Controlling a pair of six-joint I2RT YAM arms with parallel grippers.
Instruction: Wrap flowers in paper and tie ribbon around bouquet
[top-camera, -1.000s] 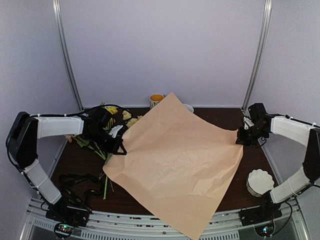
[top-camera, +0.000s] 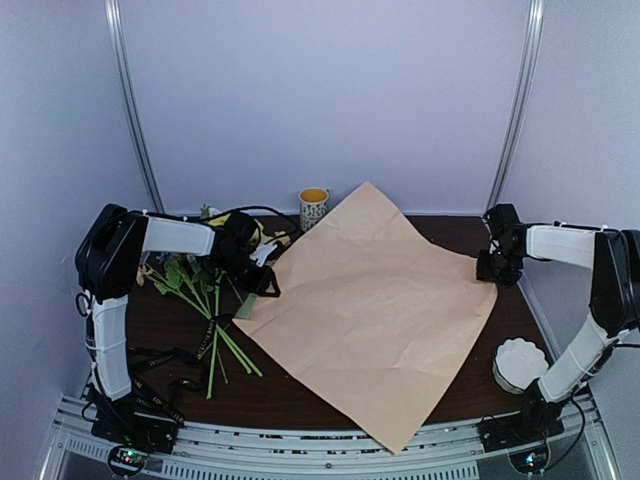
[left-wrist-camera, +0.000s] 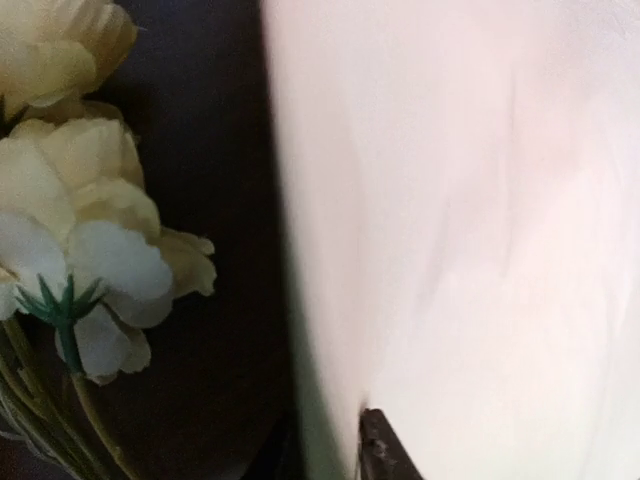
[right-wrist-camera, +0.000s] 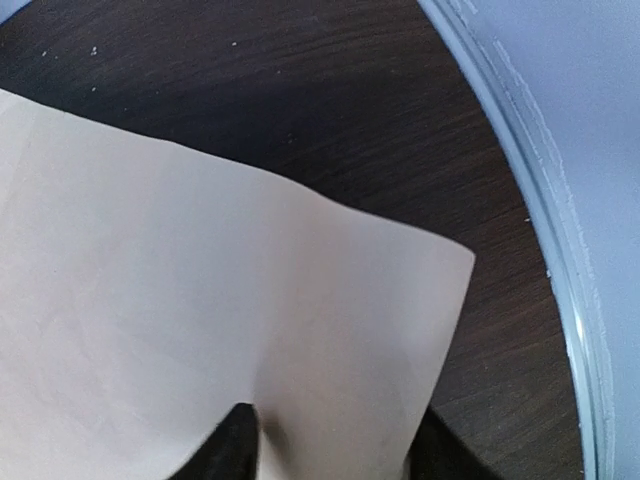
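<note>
A large sheet of brown wrapping paper (top-camera: 370, 300) spreads over the middle of the table. My left gripper (top-camera: 272, 290) is at its left side; in the left wrist view its fingertips stand apart, with the paper's edge (left-wrist-camera: 325, 400) between them. At the right corner is my right gripper (top-camera: 484, 275). Its fingers (right-wrist-camera: 228, 445) show spread on either side of the paper corner (right-wrist-camera: 400, 290). Flower stems (top-camera: 213, 345) lie on the left, partly under the left arm, with pale yellow flowers (left-wrist-camera: 90, 190) close by. Black ribbon (top-camera: 150, 365) lies loose near the stems.
A patterned mug (top-camera: 313, 208) stands at the back, just left of the paper's far corner. A white round container (top-camera: 520, 362) sits at the front right. Walls enclose the back and sides. The paper's front corner overhangs the table's front rail (top-camera: 330, 450).
My left gripper has moved to the right. The paper has shifted right and away from the front, uncovering more stems. The right gripper has moved only slightly.
</note>
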